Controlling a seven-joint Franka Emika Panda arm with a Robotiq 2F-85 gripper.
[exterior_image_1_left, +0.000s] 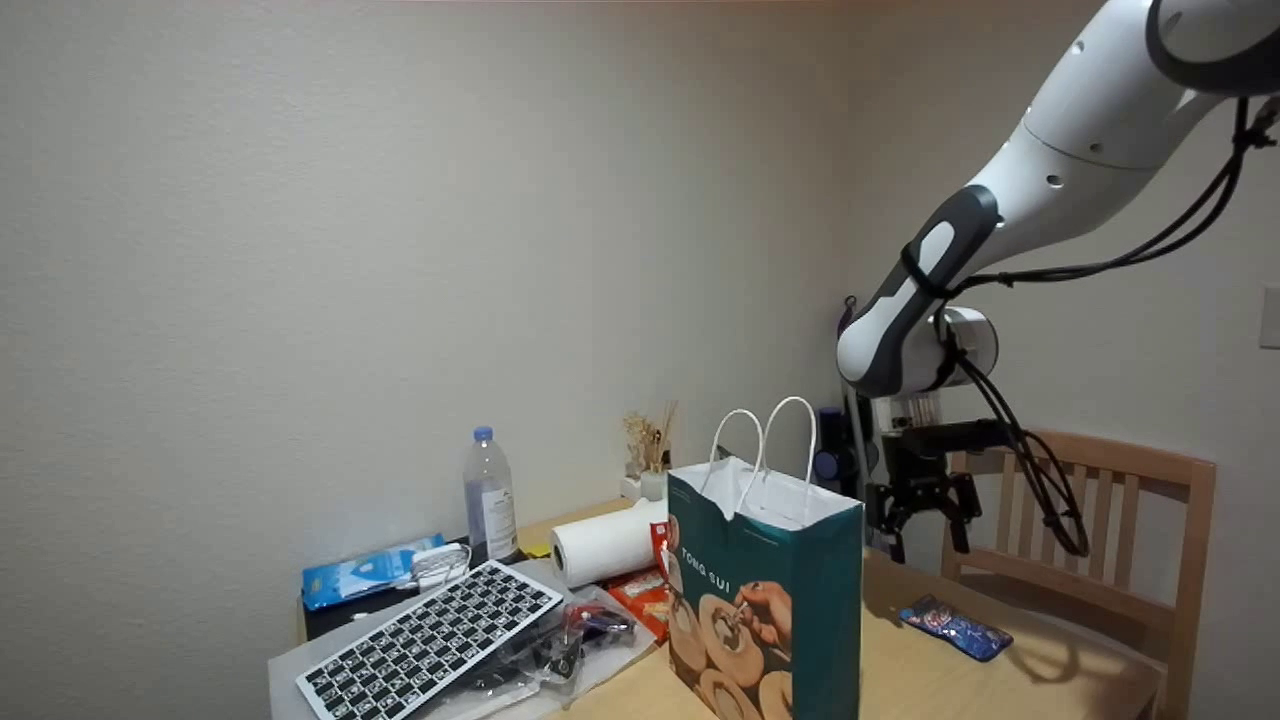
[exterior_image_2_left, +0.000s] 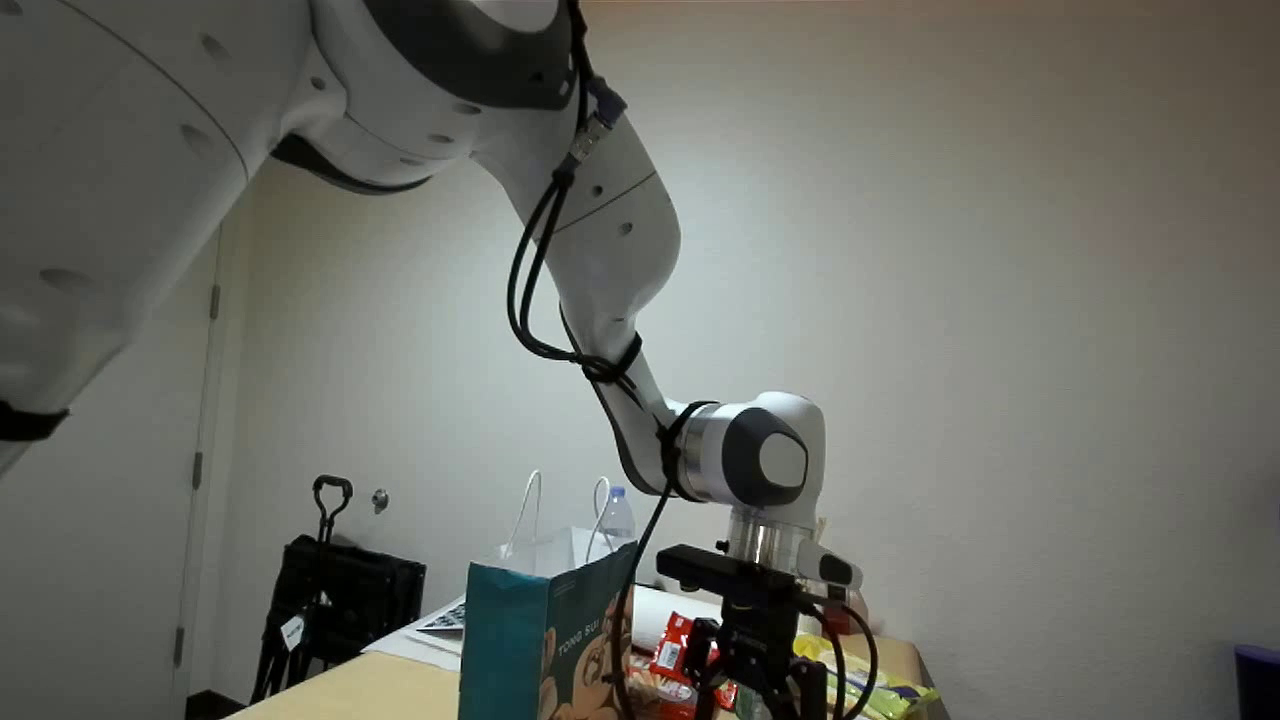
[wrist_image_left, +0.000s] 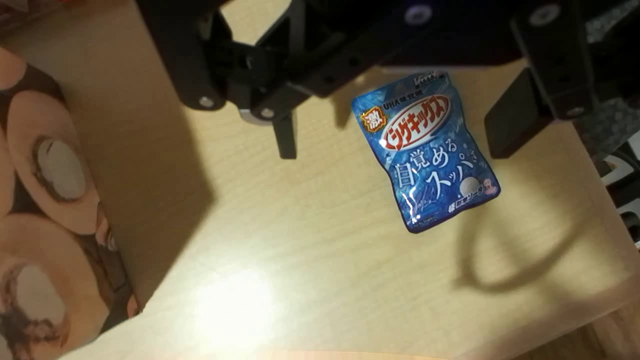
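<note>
A blue candy pouch (wrist_image_left: 429, 159) with Japanese print lies flat on the light wooden table (wrist_image_left: 300, 258). In exterior view 1 the same pouch (exterior_image_1_left: 956, 626) is right of a green paper bag (exterior_image_1_left: 828, 612), whose white handles stand up. Above the table hangs my gripper (exterior_image_1_left: 923, 540), open, with nothing held. From the wrist, the gripper has its fingers spread wide, and the pouch shows below and between them. The bag's printed side (wrist_image_left: 54, 174) appears at the left edge there. In exterior view 2 the pouch is out of sight.
Left of the bag are a white-framed keyboard-like panel (exterior_image_1_left: 432, 642), a water bottle (exterior_image_1_left: 489, 498), a paper roll (exterior_image_1_left: 606, 542) and red packets (exterior_image_1_left: 642, 596). A wooden chair (exterior_image_1_left: 1080, 528) stands behind the table. Bare tabletop surrounds the pouch.
</note>
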